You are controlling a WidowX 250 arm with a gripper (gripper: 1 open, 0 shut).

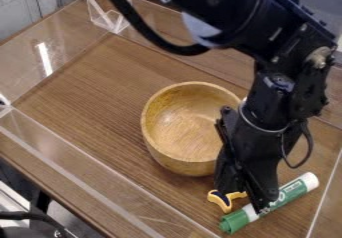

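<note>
The black gripper (254, 182) hangs low at the right, just beside a wooden bowl (181, 122). Below it lie a small yellow-orange object (219, 199) and a green-and-white cylinder (241, 218), like a marker or tube, lying diagonally on the wooden surface. The fingers are dark and partly overlapping; nothing shows held between them, and how far apart they stand is hard to make out.
The wooden table (94, 102) is clear to the left of the bowl. Clear plastic edging runs along its left and front sides. Cables show at the lower left.
</note>
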